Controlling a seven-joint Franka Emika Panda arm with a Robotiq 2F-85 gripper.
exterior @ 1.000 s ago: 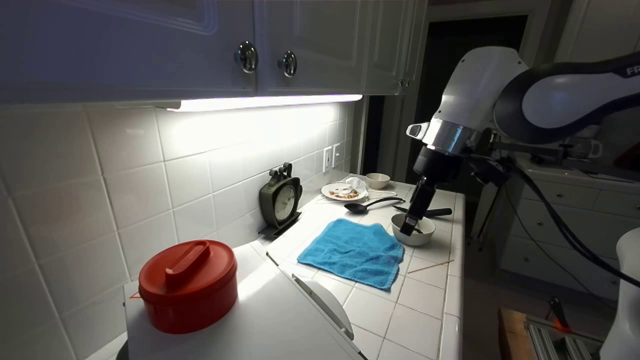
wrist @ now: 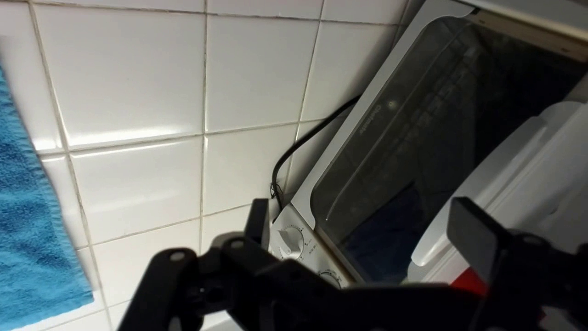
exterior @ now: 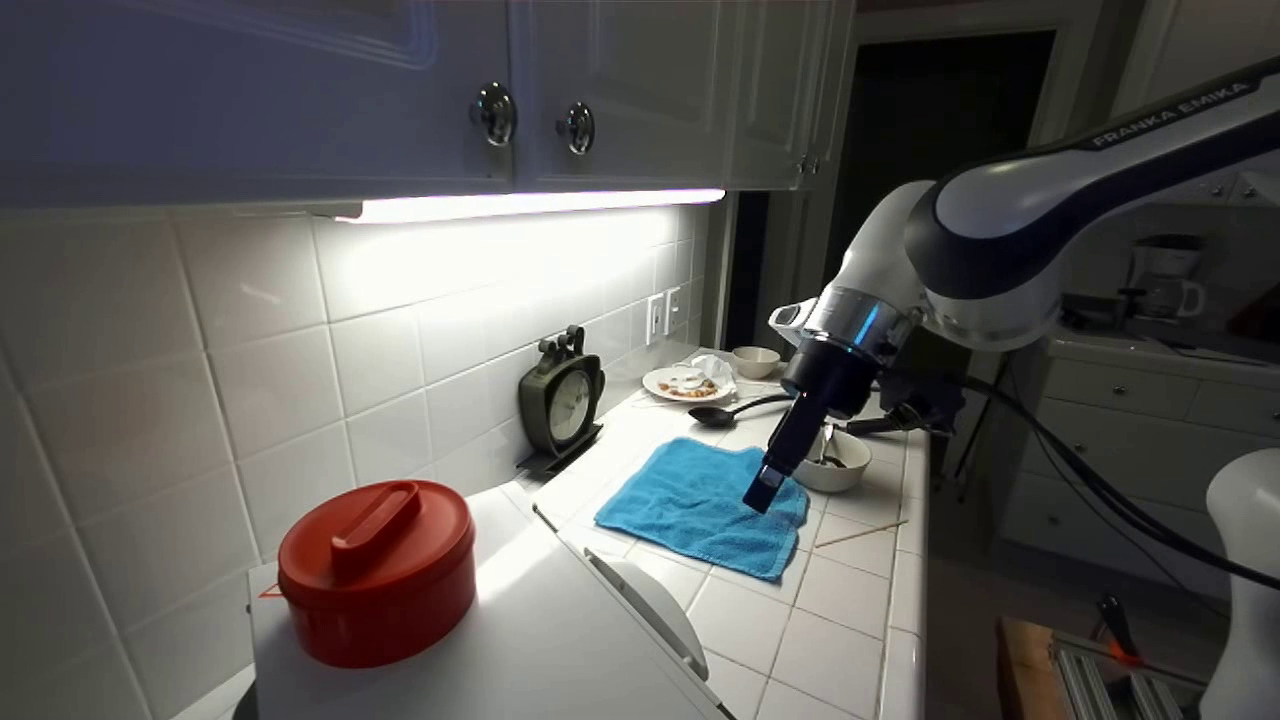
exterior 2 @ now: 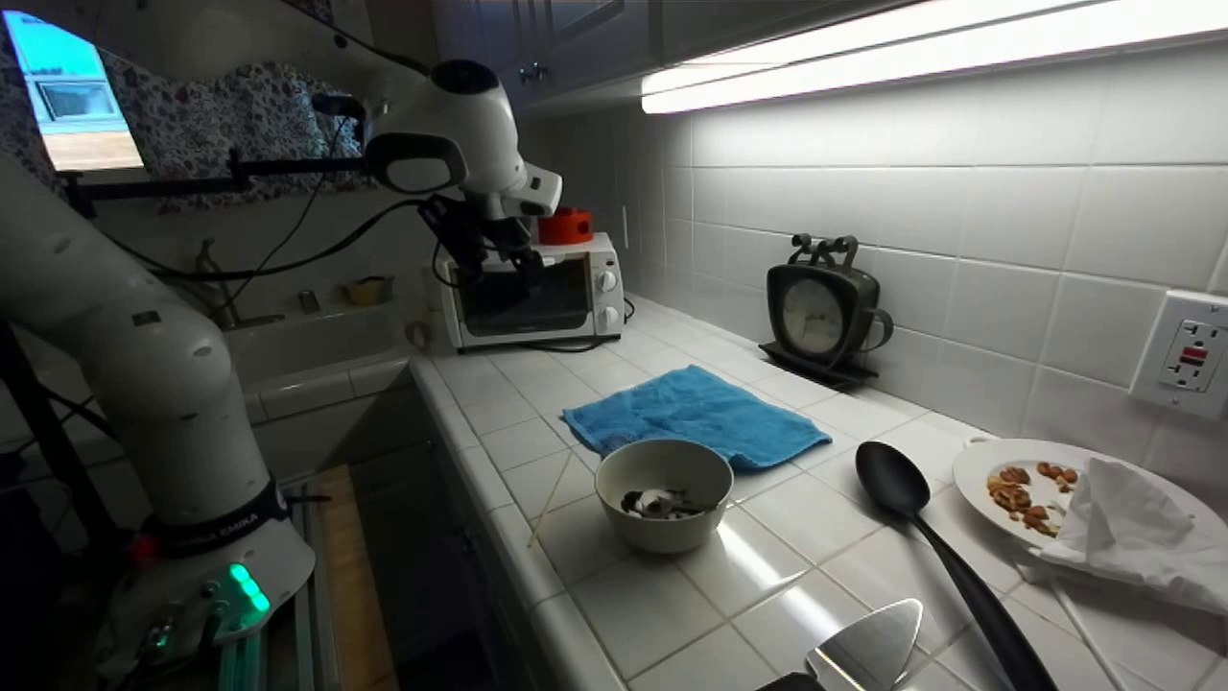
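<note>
My gripper (exterior: 758, 494) hangs in the air over the counter, fingers angled downward. In the wrist view the gripper is open, its two fingers well apart with nothing held between them. Beyond them shows the toaster oven (wrist: 419, 149), with its dark glass door and a white handle. A red lidded pot (exterior: 378, 574) stands on top of the oven; only a bit of red shows in the wrist view. The blue towel (exterior: 708, 504) lies spread on the tiles, at the left edge in the wrist view. A bowl (exterior 2: 664, 495) with dark and pale contents stands beside the towel.
A scale-like clock (exterior 2: 819, 317) stands against the tiled wall. A black spoon (exterior 2: 892, 478), a spatula (exterior 2: 869, 647) and a plate (exterior 2: 979, 466) with nuts and paper lie nearby. A thin stick (exterior: 861, 534) lies near the counter edge. Cabinets (exterior: 648, 96) hang overhead.
My arm has swung from above the bowl toward the oven side, and the gripper now stands over the towel in exterior view 1. The objects on the counter have stayed put.
</note>
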